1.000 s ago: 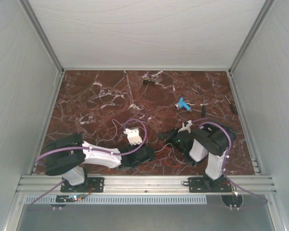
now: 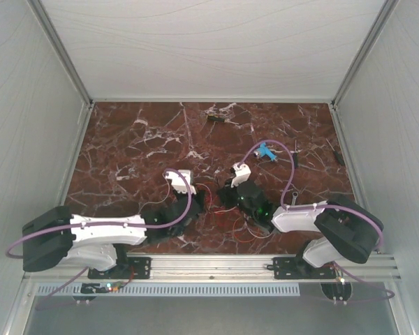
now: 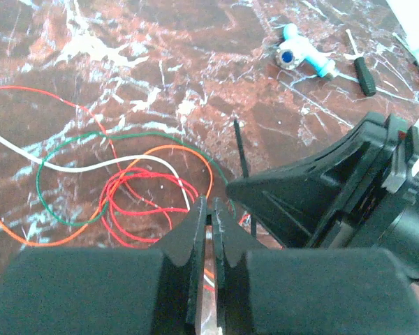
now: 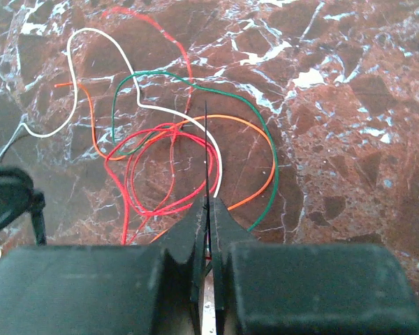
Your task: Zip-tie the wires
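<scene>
Red, white, green and orange wires lie loosely coiled and crossed on the marble board, also in the right wrist view [image 4: 167, 160]. My left gripper is shut above them, a thin black strip held between its fingertips. My right gripper is shut over the coil, to the right of the left one; a thin black strip [image 4: 206, 146], apparently a zip tie, runs up from between its fingertips. In the left wrist view this strip [image 3: 239, 143] stands beside the right gripper's fingers.
A blue tool [image 2: 265, 152] lies behind the right gripper, screwdrivers [image 2: 216, 118] at the back and right. The board's back left is clear. The two grippers are close together at the front middle.
Both arms have moved toward the back of the board, the left also slightly leftward, the right arm's elbow swinging outward to the right.
</scene>
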